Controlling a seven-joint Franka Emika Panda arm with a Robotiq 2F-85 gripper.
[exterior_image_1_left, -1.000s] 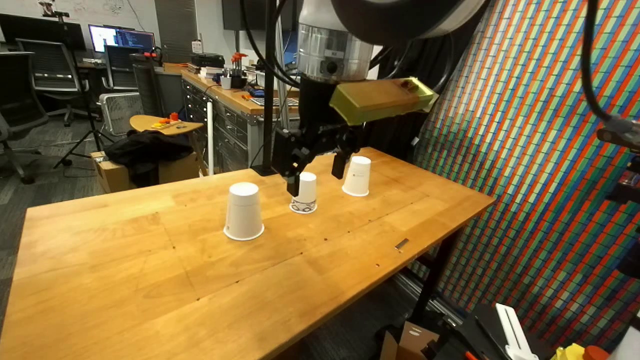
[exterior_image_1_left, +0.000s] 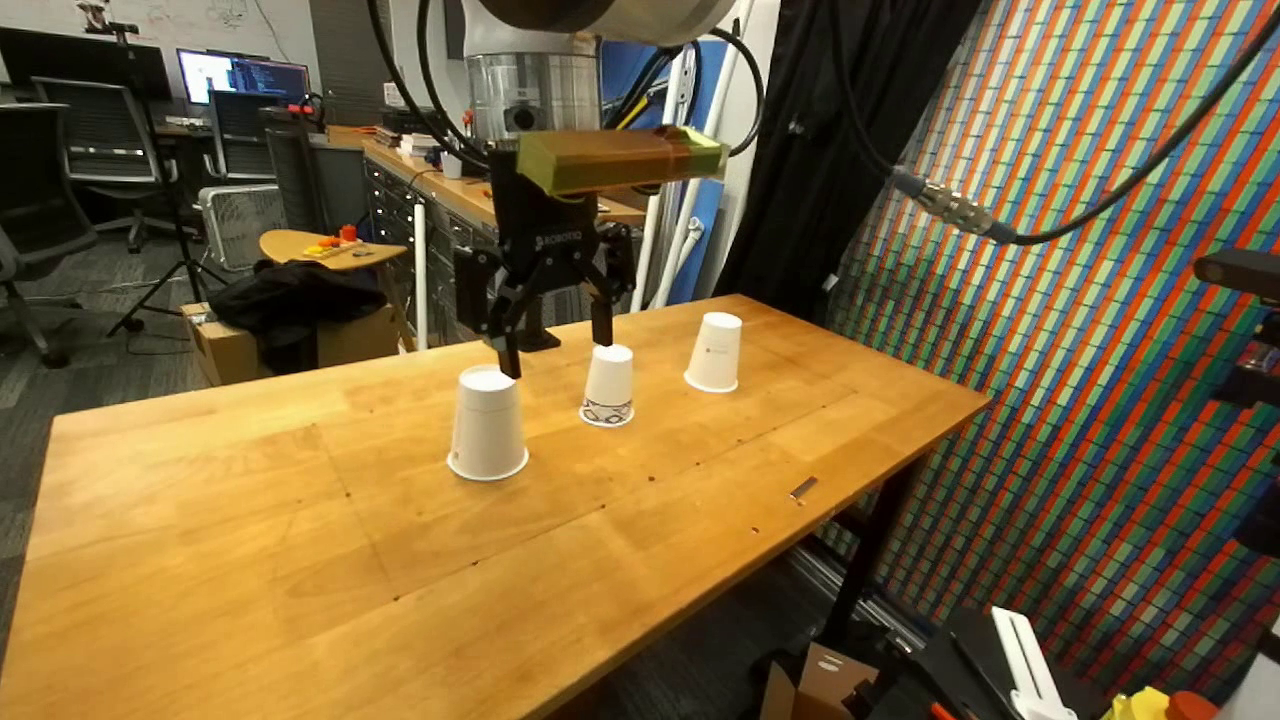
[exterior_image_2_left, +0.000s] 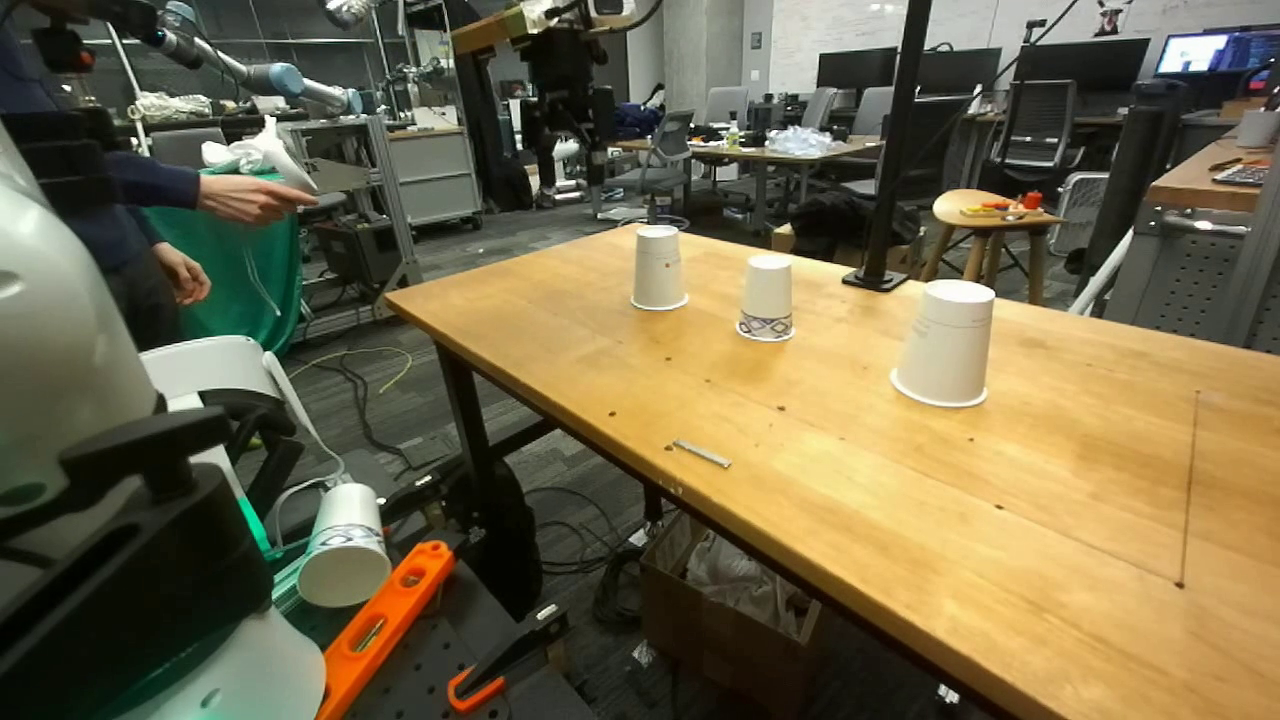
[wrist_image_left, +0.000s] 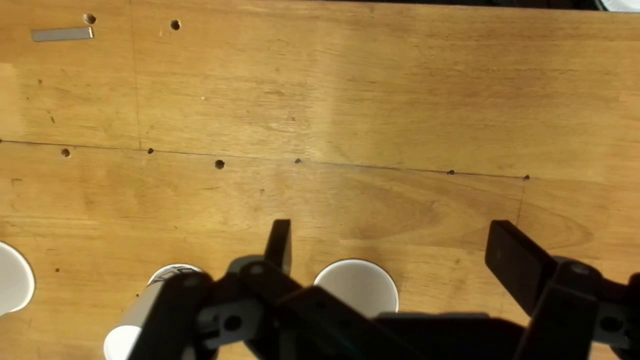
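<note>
Three white paper cups stand upside down in a spaced row on the wooden table. The largest cup (exterior_image_1_left: 487, 426) is at the left in exterior view 1, a smaller cup with a patterned band (exterior_image_1_left: 608, 386) is in the middle, and a plain cup (exterior_image_1_left: 714, 354) stands at the right. My gripper (exterior_image_1_left: 555, 348) hangs above the table, open and pointing down, with nothing held. Seen from the wrist, the large cup (wrist_image_left: 357, 287) lies below the gap between the fingers, partly covered by the gripper body. The banded cup (wrist_image_left: 133, 315) is partly hidden behind the left finger.
A small metal strip (exterior_image_2_left: 702, 454) lies near the table's edge. A black post (exterior_image_2_left: 888, 180) rises from the back of the table. Bare wood (exterior_image_1_left: 300, 528) spreads widely around the cups. Off the table, another banded cup (exterior_image_2_left: 348, 542) lies beside an orange level (exterior_image_2_left: 390, 624).
My open gripper has moved left in exterior view 1, from near the banded and plain cups toward the large cup. All three cups stay where they were.
</note>
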